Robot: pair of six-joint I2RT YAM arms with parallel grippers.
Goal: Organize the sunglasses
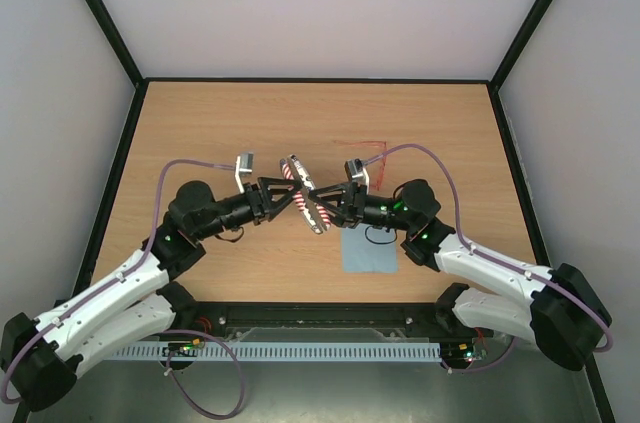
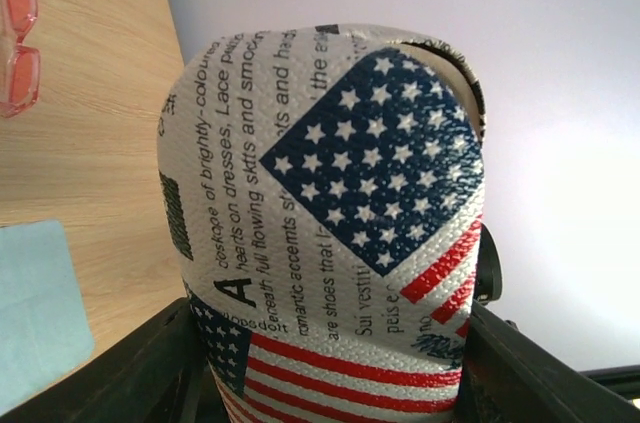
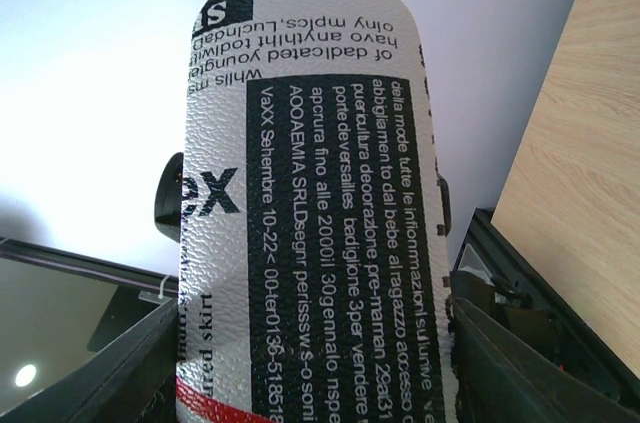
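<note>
A sunglasses case [image 1: 323, 217] printed with text, stars and red stripes hangs above the table between my two grippers. It stands slightly ajar, a dark gap running between its halves in the top view. My left gripper [image 1: 298, 186] is partly open around the left half; in the left wrist view its fingers [image 2: 140, 373] flank the flag-patterned shell [image 2: 330, 173]. On the opposite side, my right gripper [image 1: 314, 199] is shut on the other half, whose lettered face [image 3: 330, 203] fills the right wrist view. Red-framed sunglasses [image 2: 22, 38] rest on the table.
A pale blue cloth [image 1: 368, 253] lies flat on the table below the right gripper. Bare wooden table [image 1: 220, 123] stretches behind and to the left. The sunglasses sit behind the right arm.
</note>
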